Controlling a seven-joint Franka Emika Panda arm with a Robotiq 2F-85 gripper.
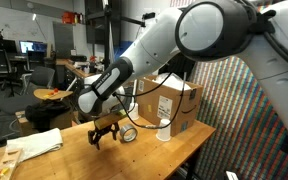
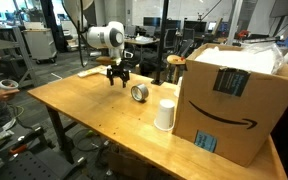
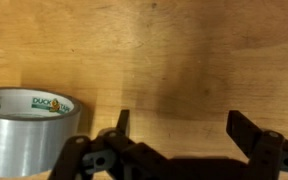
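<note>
My gripper stands open over bare wood in the wrist view, its two dark fingers wide apart and nothing between them. In the same view a roll of silver duct tape (image 3: 34, 148) lies at the lower left, beside the left finger and outside the fingers. From the first exterior view, my gripper (image 1: 106, 142) points down close over the table, with the tape roll (image 1: 128, 134) just to its right. The second exterior view shows the roll (image 2: 140, 92) nearer the camera than my gripper (image 2: 118, 75).
A white cup (image 2: 165, 114) stands between the tape and a large cardboard box (image 2: 224, 112). On the table's other side lie a white cloth (image 1: 38, 144) and a shallow box (image 1: 8, 164). The wooden tabletop (image 2: 89, 104) is clear in front.
</note>
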